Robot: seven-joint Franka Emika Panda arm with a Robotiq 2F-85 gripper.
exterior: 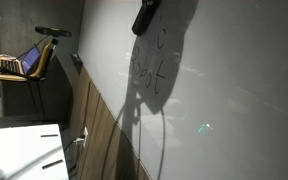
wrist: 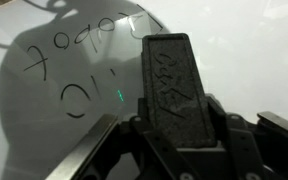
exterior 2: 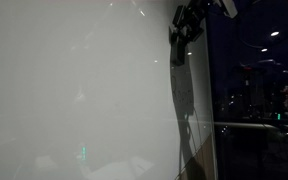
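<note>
A dark block (wrist: pixel 172 75), looking like a whiteboard eraser with faint marks on its face, sits between the fingers of my gripper, which is shut on it. Behind it is the whiteboard (wrist: pixel 249 60). Handwriting (wrist: pixel 79 45) on the board reads like "robot" from this side, with a curved letter (wrist: pixel 75 100) and short strokes below it. In exterior view 1, the dark end of the arm (exterior: pixel 142 17) shows at the top edge, beside the writing (exterior: pixel 149 75). Exterior view 2 has the gripper (exterior 2: pixel 180 45) near the board's right side; contact with the board cannot be told.
Wood panelling (exterior: pixel 104 130) runs below the board. A white table (exterior: pixel 24 150) stands at lower left, with a chair and laptop (exterior: pixel 26 62) farther back. Most of the whiteboard's surface is bare, and the arm's shadow (exterior: pixel 169 55) falls across the writing.
</note>
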